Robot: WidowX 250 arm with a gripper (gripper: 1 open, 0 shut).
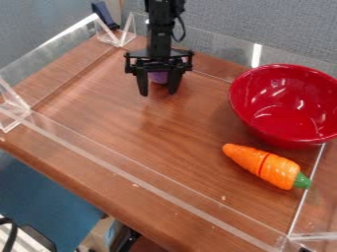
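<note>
The black gripper hangs low over the back middle of the wooden table, its two fingers apart and pointing down. A small purple object sits just behind it, partly hidden by the gripper; whether they touch I cannot tell. A red bowl stands at the right, and an orange toy carrot with a green tip lies in front of it.
Clear acrylic walls border the table. The left and middle of the tabletop are bare. A grey panel stands behind, and blue floor shows at the lower left.
</note>
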